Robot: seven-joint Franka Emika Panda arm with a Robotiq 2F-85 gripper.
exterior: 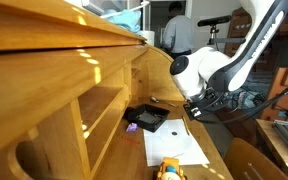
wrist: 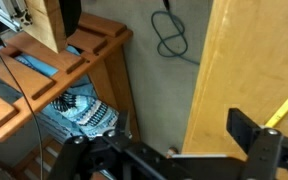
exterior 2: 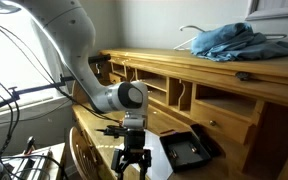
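My gripper stands open in the wrist view, its dark fingers wide apart with nothing between them. Beneath it are the desk's edge (wrist: 212,110) and the grey floor. A yellow pencil (wrist: 282,110) lies by the white paper at the right border of that view, off to the side of the fingers. In exterior view 1 the gripper (exterior: 196,108) hangs near the desk's right edge, beside the paper (exterior: 182,150). A black tray (exterior: 148,117) sits behind the paper, and a small dark round object (exterior: 169,134) is on the paper, near its upper middle.
An orange toy-like object (exterior: 170,170) is at the near end of the desk. A small purple item (exterior: 132,128) lies by the tray. Wooden shelving (exterior 2: 209,110) borders the desk, with blue cloth (exterior 2: 229,42) on top. Beyond the right edge is open floor.
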